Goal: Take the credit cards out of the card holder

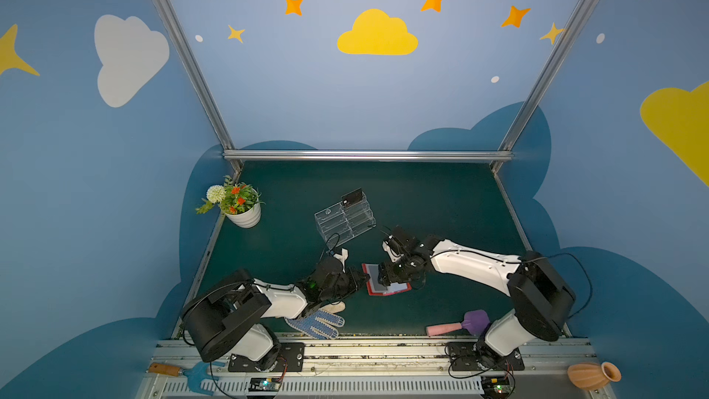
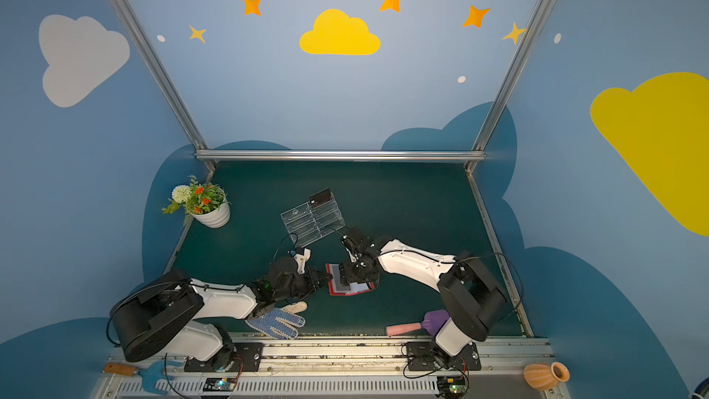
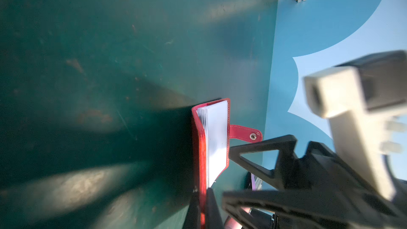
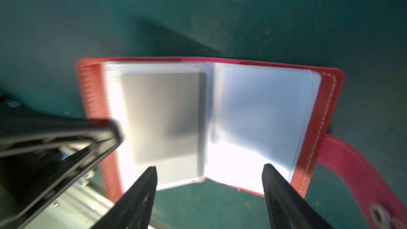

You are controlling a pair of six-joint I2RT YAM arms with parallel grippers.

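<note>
The red card holder point(image 3: 214, 140) lies open on the green table, with clear sleeves and white faces showing. In the left wrist view my left gripper is shut on the holder's thin red edge. My right gripper stands open over the holder, fingertips either side of the middle fold. From above, my right arm covers part of the holder. Its strap with a snap sticks out at one side. Whether single cards sit in the sleeves I cannot tell.
A clear divided rack point(image 1: 345, 218) stands behind the grippers, a potted plant point(image 1: 243, 210) at back left. A patterned glove point(image 1: 317, 325) lies under the left arm, a purple trowel point(image 1: 472, 321) at front right. The back right is clear.
</note>
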